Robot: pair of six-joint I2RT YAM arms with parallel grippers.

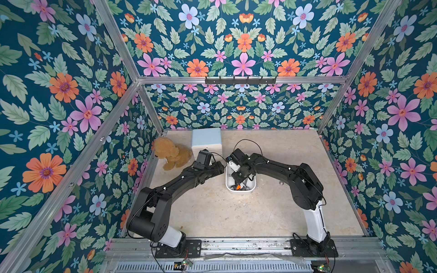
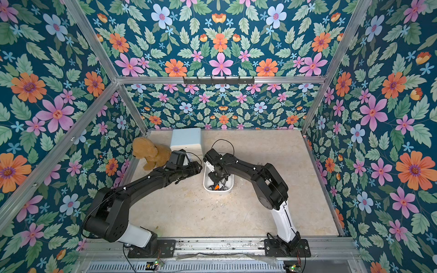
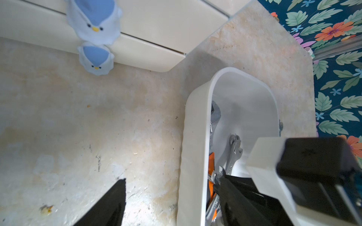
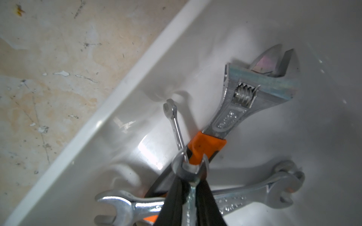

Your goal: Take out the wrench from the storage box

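In the white storage box (image 2: 232, 182) lie metal wrenches. An adjustable wrench with an orange and black handle (image 4: 208, 145) rests on the box floor, a small thin wrench (image 4: 175, 126) beside it. An open-ended wrench (image 4: 190, 170) has its shaft between the fingers of my right gripper, which reaches down into the box; the fingers stand close on both sides, but whether they press on it is hard to tell. My left gripper straddles the box's near wall: one finger (image 3: 109, 205) outside, apart from it, the other inside.
Behind the box's left end stands a white, blue-topped cabinet (image 1: 206, 141) with small penguin figures (image 3: 96, 58). A brown teddy bear (image 1: 173, 153) sits left of it. The table's front and right are clear.
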